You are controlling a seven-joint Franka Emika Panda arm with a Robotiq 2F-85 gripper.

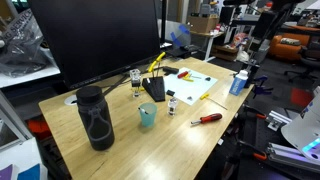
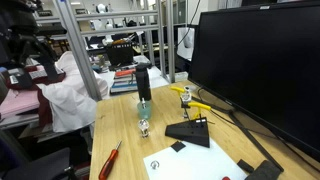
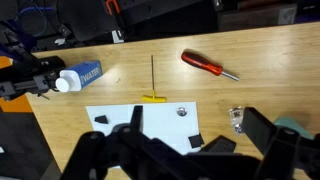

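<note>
My open gripper hangs high over the table, nothing between its wide-set dark fingers. In the wrist view, a red-and-black screwdriver lies near the table edge at upper middle. A yellow-headed tool with a thin dark shaft lies on the bare wood just beyond the white sheet's edge. Left of these is a blue-and-white bottle, which stands upright at the right in exterior view 1. A small silver-and-white item sits near the right finger. The teal mug stands left of it in exterior view 1.
A tall black cylinder stands at the table's left. A large monitor lines the back, with a dark stand holding a yellow-handled tool before it. Bare wood lies clear along the front left.
</note>
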